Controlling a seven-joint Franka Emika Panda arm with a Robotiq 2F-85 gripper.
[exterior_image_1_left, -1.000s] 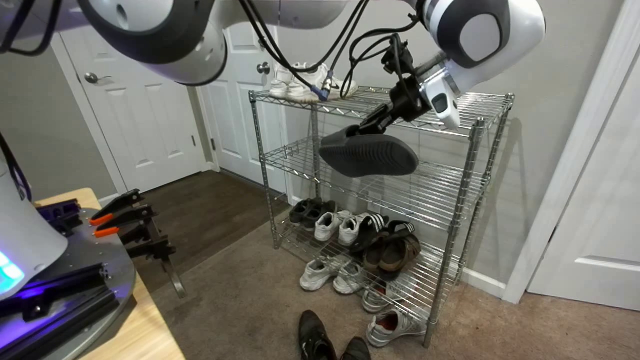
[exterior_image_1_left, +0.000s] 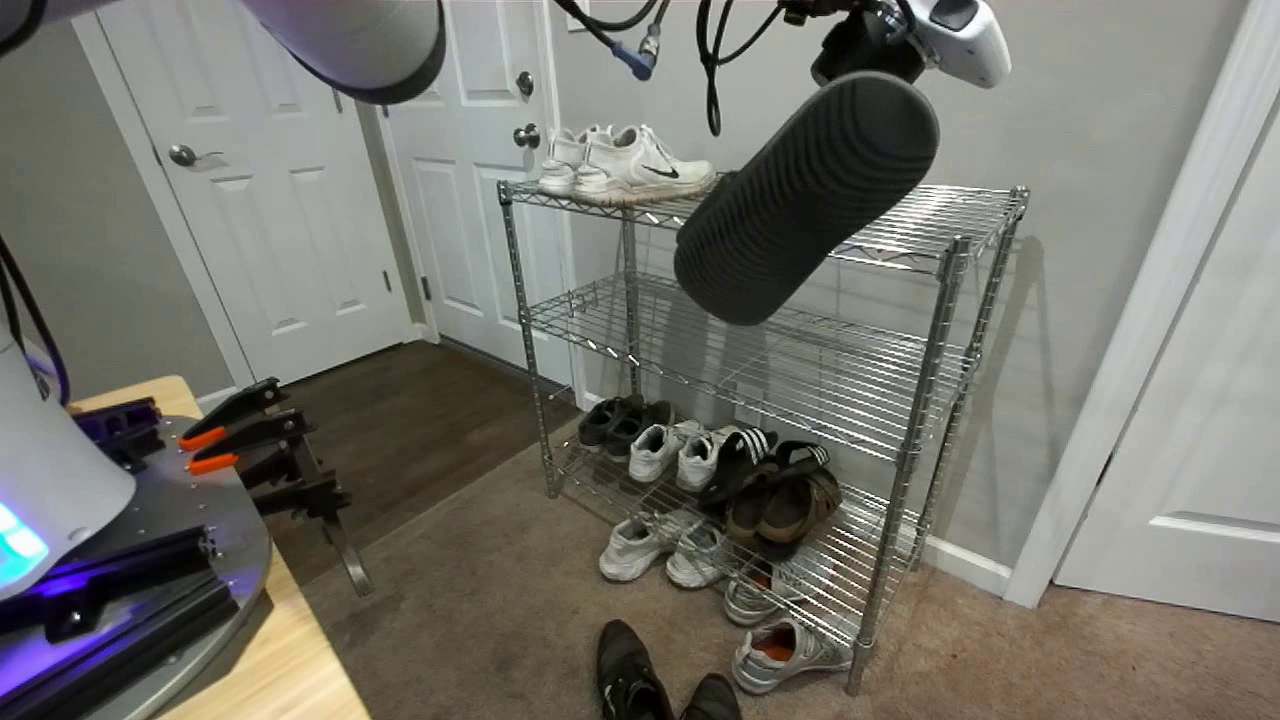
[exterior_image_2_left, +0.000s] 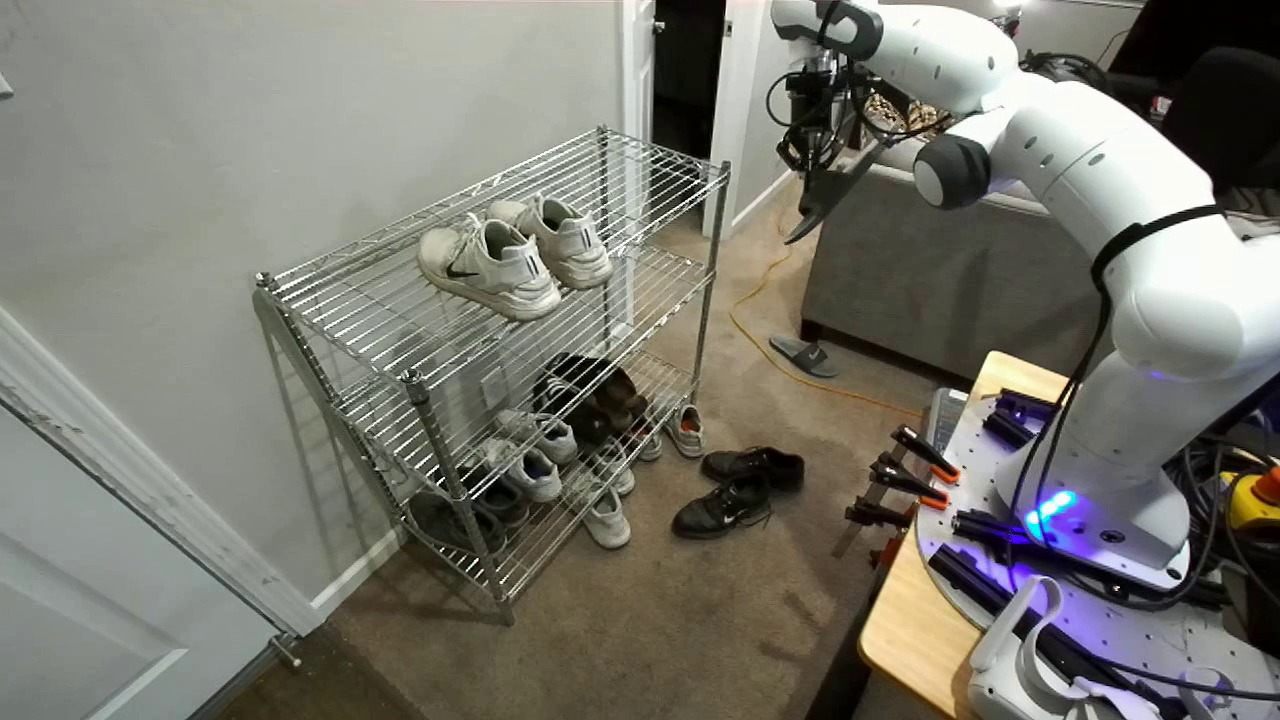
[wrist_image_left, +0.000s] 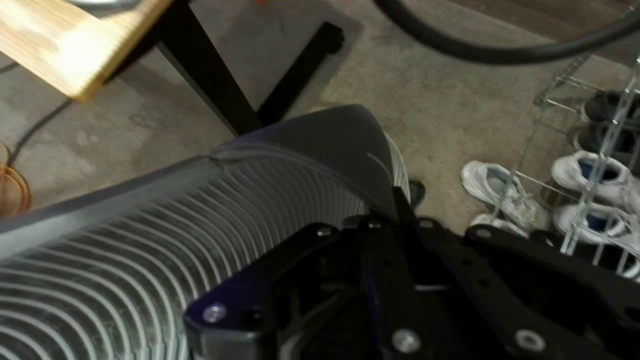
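A dark grey slide sandal (exterior_image_1_left: 804, 198) hangs in the air, its ribbed sole turned toward the camera in exterior view 1. My gripper is shut on the sandal's strap, and the ribbed footbed (wrist_image_left: 150, 258) fills the lower left of the wrist view. In exterior view 2 the sandal (exterior_image_2_left: 840, 186) slants below the gripper (exterior_image_2_left: 806, 168), to the right of the wire rack (exterior_image_2_left: 414, 382). No contact between sandal and rack shows there. The fingertips are largely hidden behind the sandal in exterior view 1.
White sneakers (exterior_image_2_left: 510, 258) occupy one end of the top shelf; the rest of it and the middle shelf look bare. Several shoes fill the bottom level. Black shoes (exterior_image_2_left: 726, 510) and another grey slide (exterior_image_2_left: 803, 355) lie on the floor. A grey couch (exterior_image_2_left: 888, 276) stands beyond the arm.
The arm has risen and come closer to the camera in exterior view 1, carrying the sandal. The sandal has tilted from nearly level to steep, with more of its sole showing.
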